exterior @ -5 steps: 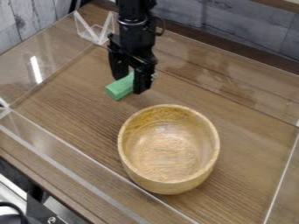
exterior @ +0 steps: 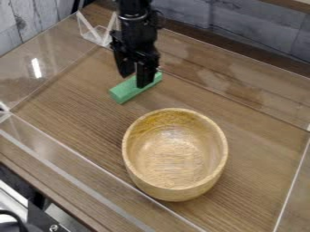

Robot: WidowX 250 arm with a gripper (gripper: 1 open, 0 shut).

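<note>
My black gripper [exterior: 136, 69] hangs from the top of the camera view, low over a flat green object [exterior: 129, 89] on the wooden table [exterior: 72, 127]. Its fingertips are at the back part of the green object; whether they grip it is hard to tell. A large tan bowl [exterior: 175, 152] sits in front, apart from the green object.
A clear plastic item [exterior: 97, 29] lies at the back left, near the arm. The right side and the left front of the table are clear.
Since a second ago the green object has stayed where it was, and the gripper has moved back and left from its position over it.
</note>
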